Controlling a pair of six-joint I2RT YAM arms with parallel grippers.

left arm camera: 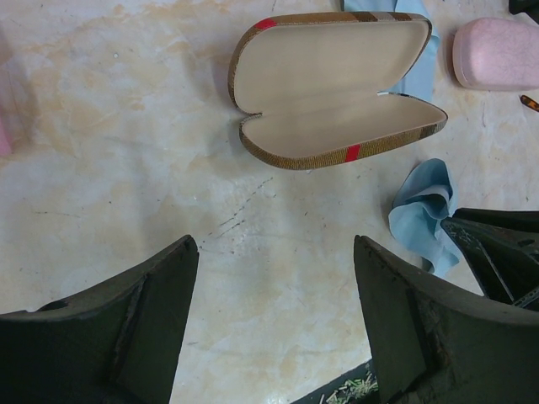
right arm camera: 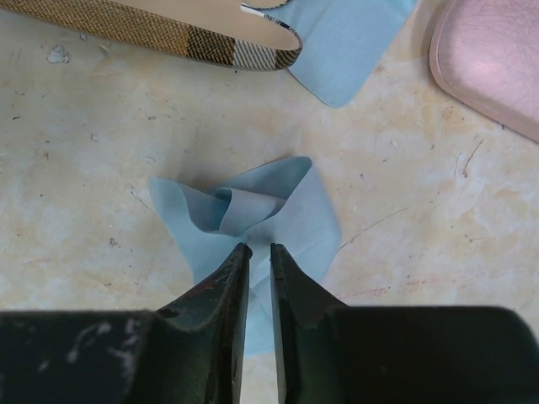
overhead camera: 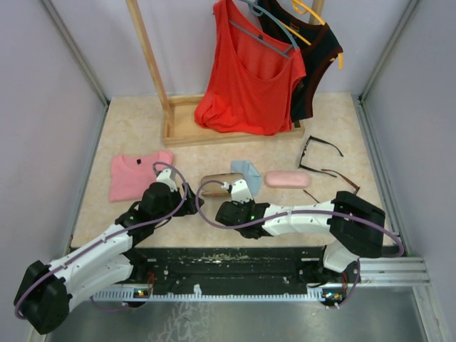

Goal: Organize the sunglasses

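Note:
Two pairs of sunglasses lie at the right of the table: a dark upper pair (overhead camera: 305, 158) and a brown-armed lower pair (overhead camera: 349, 184). The checked glasses case (left arm camera: 337, 135) stands open and empty mid-table. To its right is a closed pink case (overhead camera: 287, 179). A crumpled blue cloth (right arm camera: 295, 227) lies in front of the checked case. Over this cloth, my right gripper has its fingertips slightly apart; whether they touch it I cannot tell. My left gripper is wide open over bare table, with nothing between its fingers.
Another blue cloth (overhead camera: 247, 173) lies partly under the checked case. A folded pink shirt (overhead camera: 137, 174) is at the left. At the back stands a wooden rack (overhead camera: 171, 132) with hanging red and black tops. The right arm crosses the front right of the table.

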